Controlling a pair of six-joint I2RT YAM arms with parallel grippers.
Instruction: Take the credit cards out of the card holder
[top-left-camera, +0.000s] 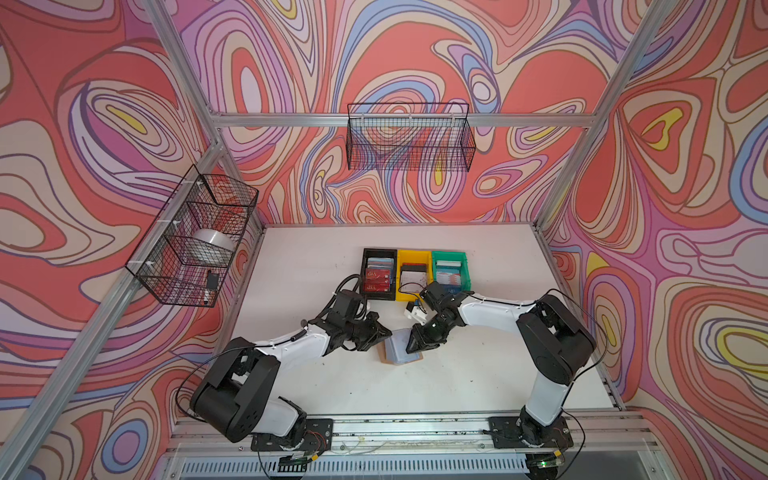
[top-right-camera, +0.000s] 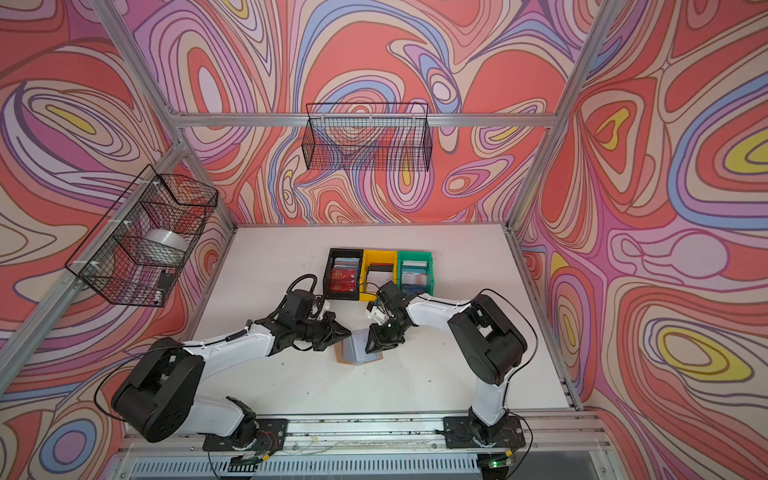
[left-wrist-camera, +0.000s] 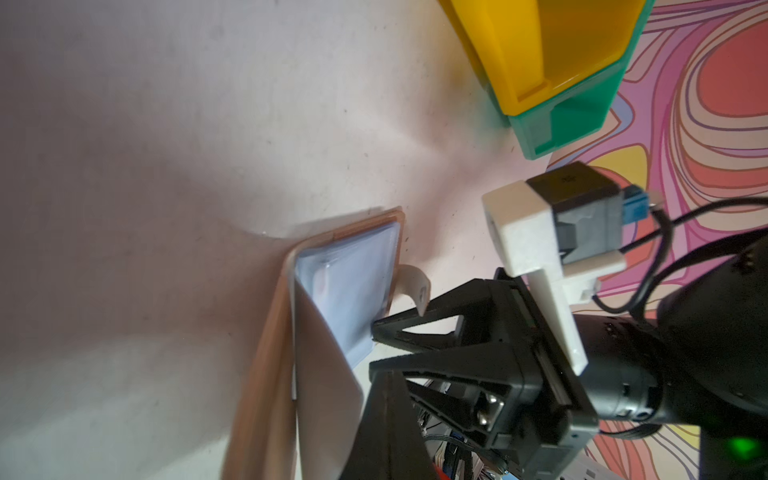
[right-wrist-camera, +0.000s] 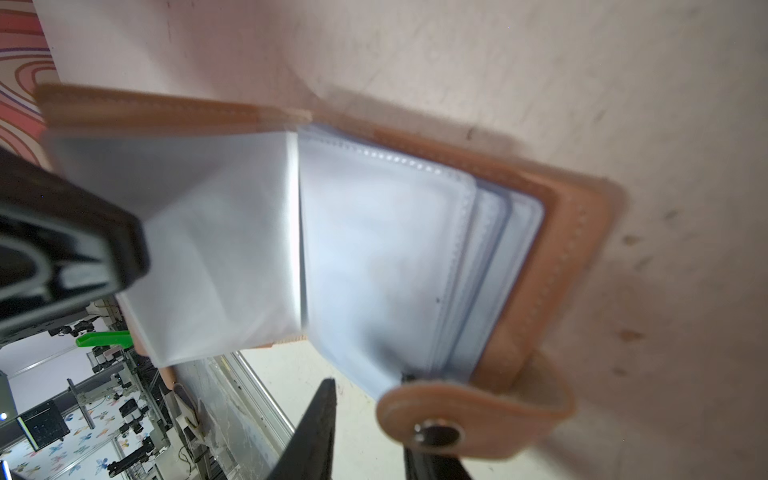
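Observation:
The open tan card holder lies on the table with pale translucent sleeves, between my two grippers; I cannot tell whether cards are in them. My left gripper is at the holder's left leaf, shut; in the right wrist view its dark tip reaches over that leaf. My right gripper is part open at the sleeves' edge beside the snap strap, which partly hides one finger; nothing clearly held shows between its fingers.
Behind the holder stand black, yellow and green trays with cards and other items. The table's left and right sides are largely clear. Wire baskets hang at back and left.

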